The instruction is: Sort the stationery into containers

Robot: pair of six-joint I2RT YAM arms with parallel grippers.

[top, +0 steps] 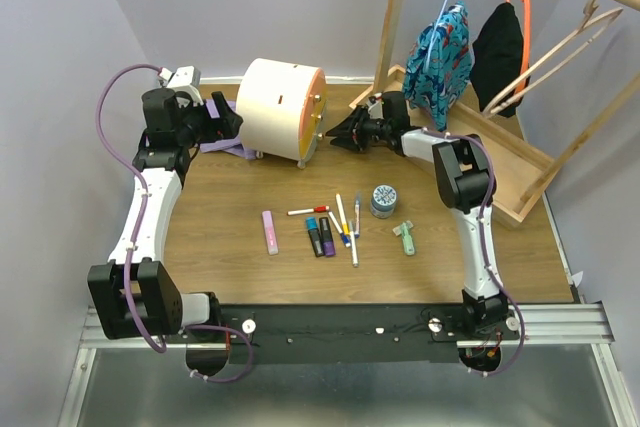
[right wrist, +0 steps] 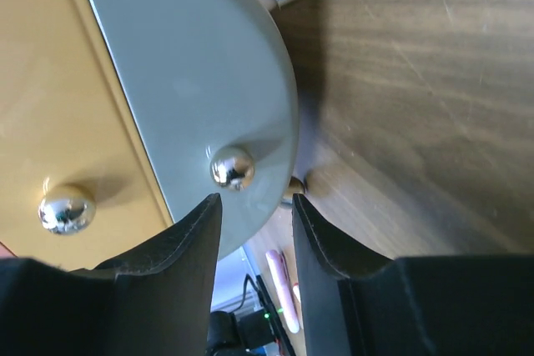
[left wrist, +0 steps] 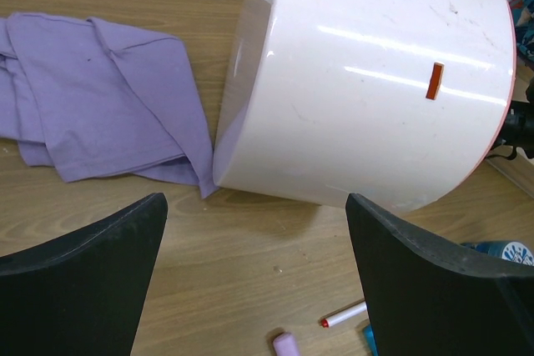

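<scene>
A white cylindrical cabinet (top: 275,107) with a drawer front and round silver knobs (right wrist: 232,167) stands at the back of the table. My right gripper faces one knob closely, its fingers part open and nothing between them. Left of the cabinet, above a purple cloth (left wrist: 117,97), my left gripper (top: 228,118) is open and empty. In the top view the stationery lies mid-table: a pink marker (top: 270,232), a blue-capped marker (top: 314,237), a purple marker (top: 327,236), a red-capped pen (top: 308,211), several other pens, and a green item (top: 405,237).
A round blue tin (top: 383,201) stands right of the pens. At the back right is a wooden rack with a tray base (top: 520,172), a hanging blue patterned bag (top: 440,62), a black bag (top: 498,57) and a swinging hanger (top: 560,62). The front left of the table is bare.
</scene>
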